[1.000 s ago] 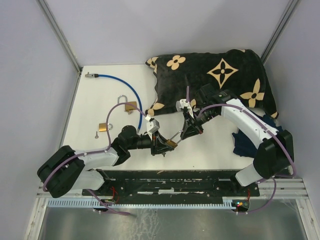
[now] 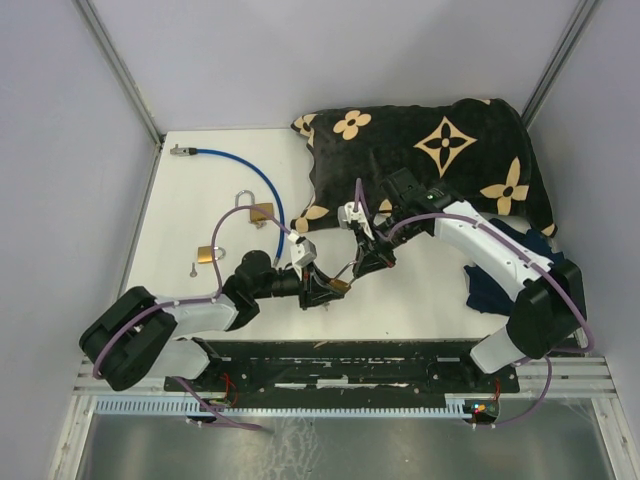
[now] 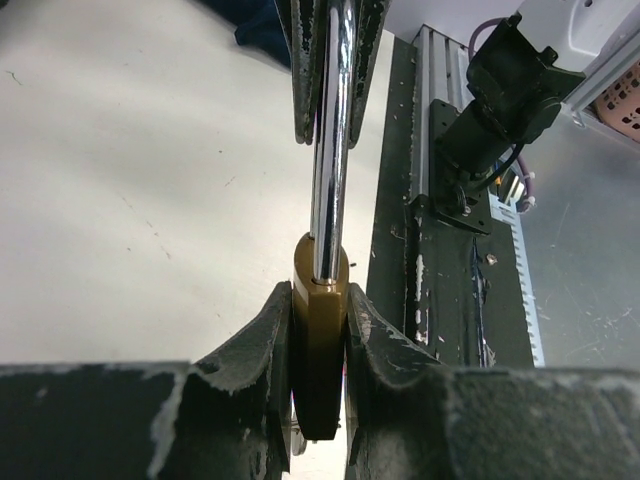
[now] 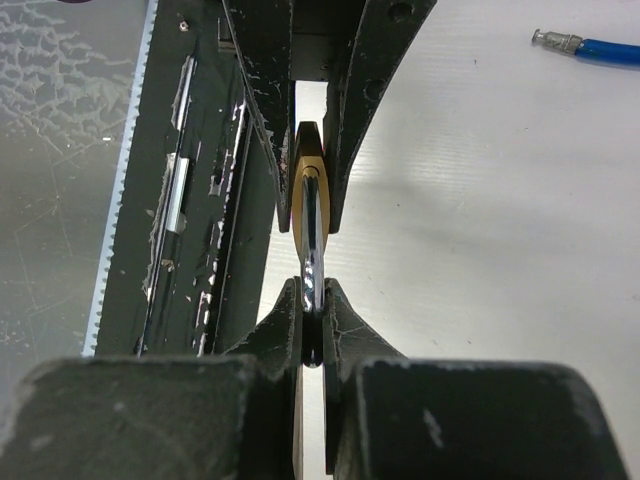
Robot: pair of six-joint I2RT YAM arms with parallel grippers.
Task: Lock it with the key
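A brass padlock (image 2: 341, 285) hangs between the two arms at the middle of the table. My left gripper (image 2: 332, 288) is shut on its body (image 3: 320, 330). The steel shackle (image 3: 336, 150) runs up from the body, and my right gripper is shut on the shackle's far part. The right wrist view shows the same body edge-on between the left gripper's fingers (image 4: 365, 90). A small metal piece (image 3: 298, 438) shows under the body, possibly a key, mostly hidden. Whether the shackle's free end is seated cannot be told.
Two other padlocks, one at the back (image 2: 262, 213) and one at the left (image 2: 206, 254), lie with a small key (image 2: 193, 271) nearby. A blue cable (image 2: 245, 165) curves behind them. Black patterned cloth (image 2: 420, 150) and navy cloth (image 2: 488, 290) cover the right side.
My right gripper has shifted left toward the left gripper, carrying the shackle's end. The left gripper and the padlock body have moved only slightly left.
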